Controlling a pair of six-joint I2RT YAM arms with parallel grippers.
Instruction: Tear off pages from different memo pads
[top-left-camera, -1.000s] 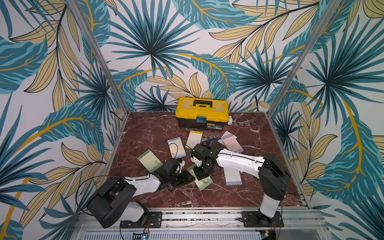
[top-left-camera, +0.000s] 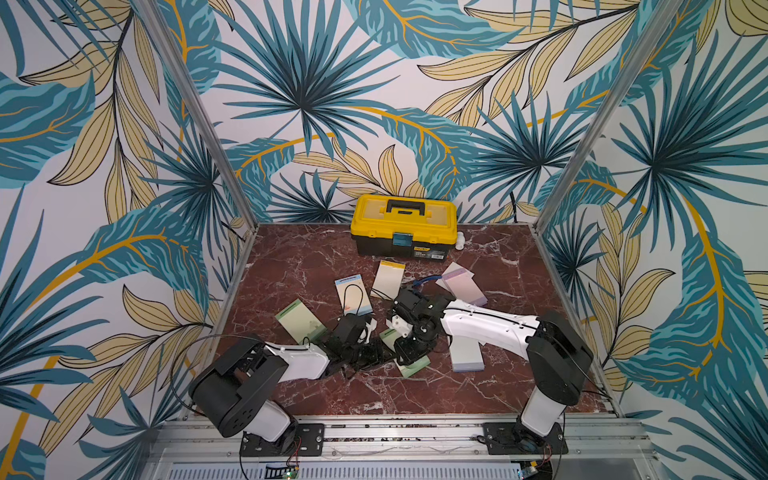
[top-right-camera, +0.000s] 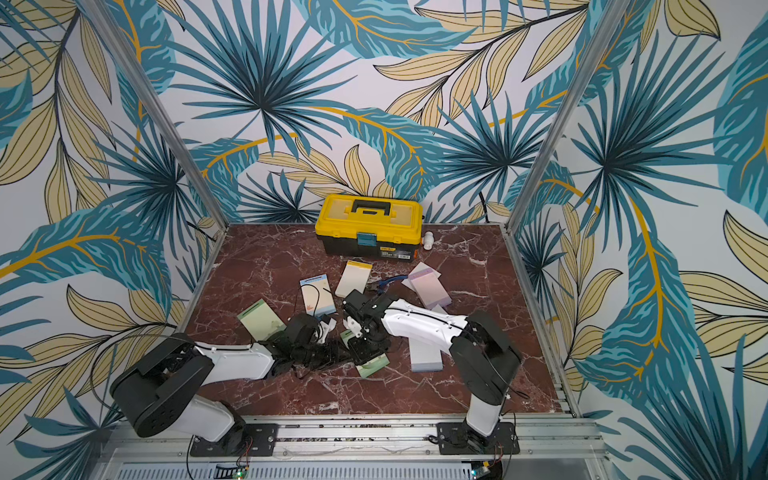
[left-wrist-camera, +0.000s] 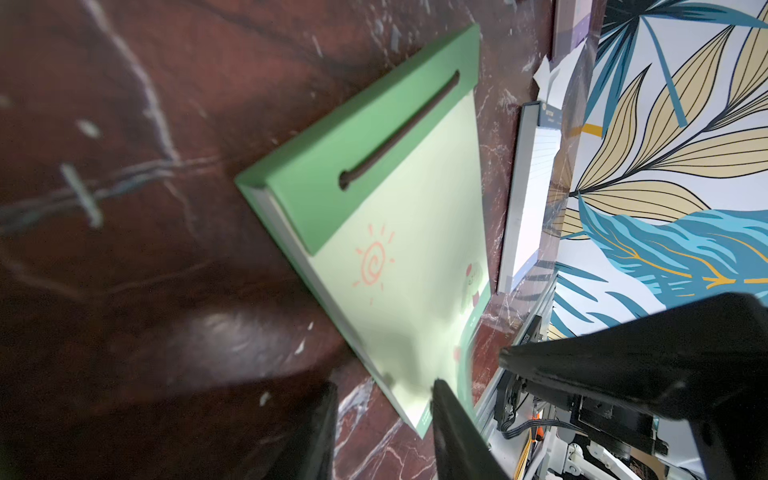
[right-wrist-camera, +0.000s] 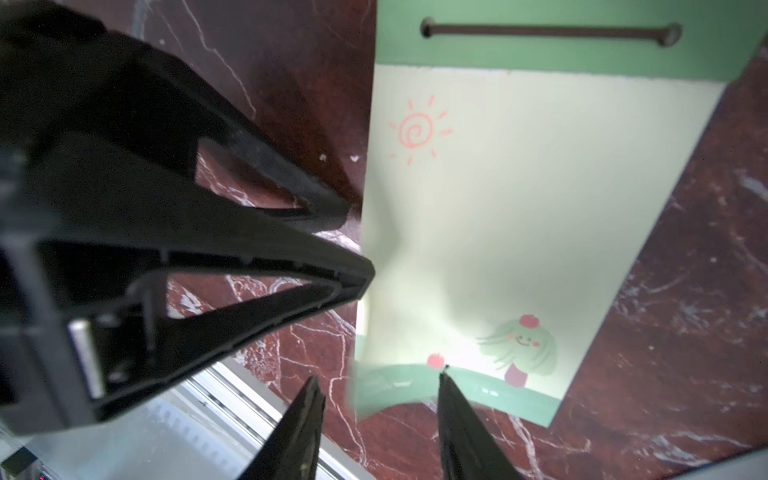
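A green memo pad (right-wrist-camera: 520, 200), with a corded binding and sun drawing, lies on the table between my grippers. My left gripper is shut on the pad's near end, its fingers reaching in from the side in the right wrist view. My right gripper is open over the pad's bottom edge, where the top sheet curls up slightly. In the top views both grippers crowd over this pad, partly hiding it.
Other pads lie around: green (top-left-camera: 297, 318), blue-edged (top-left-camera: 352, 292), yellow (top-left-camera: 389, 277), pink (top-left-camera: 464, 284) and white (top-left-camera: 466, 358). A yellow toolbox (top-left-camera: 404, 224) stands at the back. The table (top-left-camera: 280, 256) is clearer at back left.
Both grippers and the green pad between them have shifted slightly right. The left arm has extended a little.
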